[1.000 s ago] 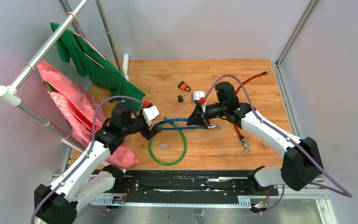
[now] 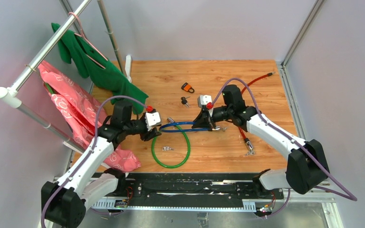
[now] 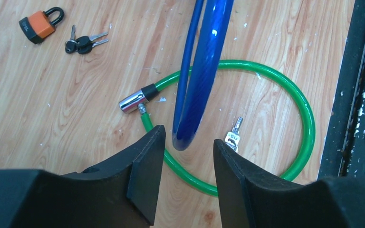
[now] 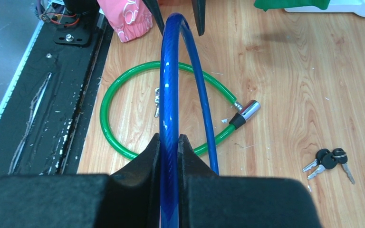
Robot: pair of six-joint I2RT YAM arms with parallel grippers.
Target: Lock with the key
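Note:
My right gripper is shut on a blue cable lock (image 4: pixel 170 71), which reaches out in a loop toward my left gripper. My left gripper is open, its fingertips beside the loop's rounded end, not closed on it. Below lies a green cable lock (image 3: pixel 302 109) with a chrome head (image 3: pixel 132 101) on the wooden board. A small silver key piece (image 3: pixel 232 138) lies inside the green ring. Black-headed keys (image 2: pixel 184 101) and an orange padlock (image 2: pixel 187 87) lie toward the back.
A red cable lock (image 2: pixel 244 135) lies at the right behind my right arm. A rack at left holds green cloth (image 2: pixel 95 66) and pink cloth (image 2: pixel 76 114). The back middle of the board (image 2: pixel 218 71) is mostly clear.
My left arm and gripper have shifted slightly at the end of the blue loop. The right gripper and the blue cable have barely moved.

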